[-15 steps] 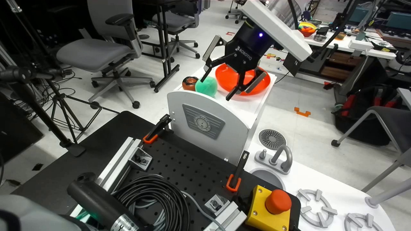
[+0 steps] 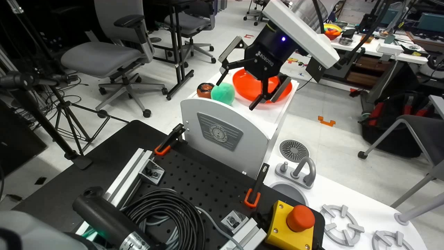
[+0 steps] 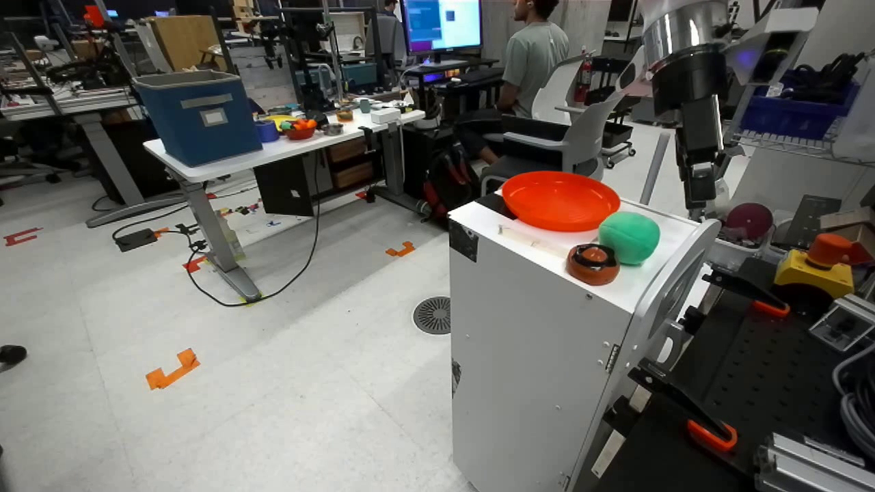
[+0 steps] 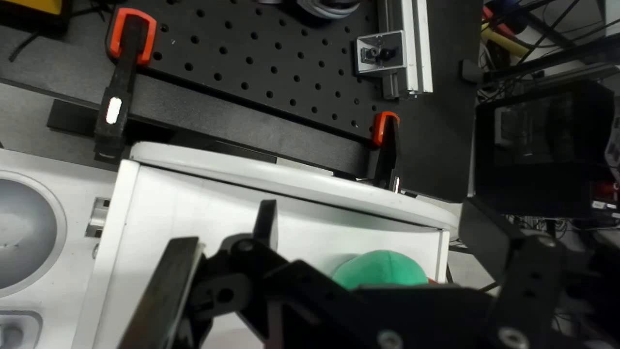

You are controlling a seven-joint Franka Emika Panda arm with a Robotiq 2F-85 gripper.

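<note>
My gripper point(image 2: 235, 96) hangs open above the white cabinet top point(image 3: 514, 242), its fingers spread wide with nothing held between them. A soft-looking green object point(image 3: 629, 237) rests on that top; in the wrist view part of the green object point(image 4: 380, 268) shows behind the gripper's dark linkage. Beside it sits a small brown-orange object point(image 3: 593, 264) with a black ring on its upper side. The shallow red-orange dish point(image 3: 561, 201) lies flat behind both. In exterior view 1 the gripper covers part of the red dish point(image 2: 245, 85).
A curved grey panel point(image 2: 227, 134) rises along the cabinet's edge facing the black pegboard table point(image 2: 189, 168). Two clamps grip that table's edge, and a yellow emergency-stop box point(image 2: 287, 227) stands near its corner. A toy sink with a faucet point(image 2: 306, 171) adjoins the cabinet.
The gripper has shifted slightly rightward and down in exterior view 1, and it remains open. The green object, brown object and red dish have stayed in place.
</note>
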